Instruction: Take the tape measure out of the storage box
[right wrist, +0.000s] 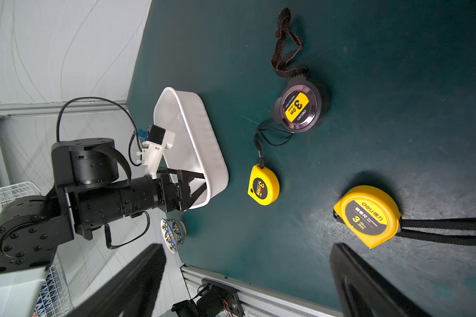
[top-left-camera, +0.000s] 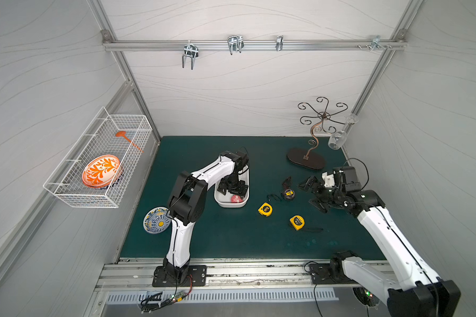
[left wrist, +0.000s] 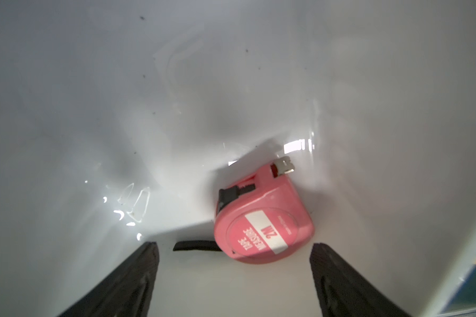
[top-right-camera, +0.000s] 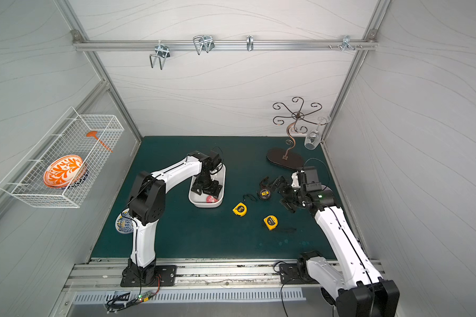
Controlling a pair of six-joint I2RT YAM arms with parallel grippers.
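A pink tape measure (left wrist: 264,216) with a black strap lies on the floor of the white storage box (top-left-camera: 231,205). Reaching down into that box is my left gripper, its fingers open on either side of the tape measure and nothing gripped. From above, only a pink part of the tape measure (top-left-camera: 236,199) shows past the gripper. Over the table's right side hangs my right gripper, open and empty. On the table are a small yellow tape measure (right wrist: 263,185), a larger yellow one (right wrist: 369,215) and a black one (right wrist: 300,105).
A dark metal stand (top-left-camera: 305,158) with one hanging glass rises at the back right. The patterned bowl (top-left-camera: 157,220) sits at the left edge, near my left arm. A wire basket (top-left-camera: 84,200) hangs on the left wall. The front middle of the table is clear.
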